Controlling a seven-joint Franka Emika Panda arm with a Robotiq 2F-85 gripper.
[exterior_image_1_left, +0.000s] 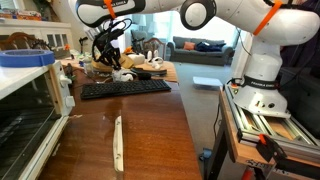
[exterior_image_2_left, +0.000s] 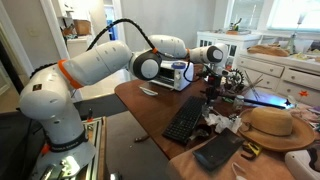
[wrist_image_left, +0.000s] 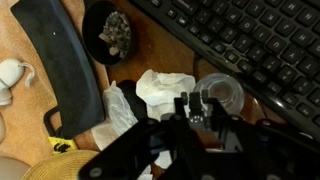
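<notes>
My gripper hangs low over the tabletop clutter, its fingers closed down. A round clear cup (wrist_image_left: 228, 90) sits right at the fingertips, and its near rim appears to be between them; the exact contact is dark and partly hidden. Crumpled white paper (wrist_image_left: 165, 88) lies beside the cup. In exterior view 2 the gripper (exterior_image_2_left: 213, 92) is behind the black keyboard (exterior_image_2_left: 186, 120), and in exterior view 1 it is too small to read.
A black bowl (wrist_image_left: 108, 35) with brownish bits and a long black flat object (wrist_image_left: 57, 65) lie left of the paper. A brown hat (exterior_image_2_left: 275, 124) rests at the right in exterior view 2. The wooden table (exterior_image_1_left: 150, 130) is mostly bare in front of the keyboard.
</notes>
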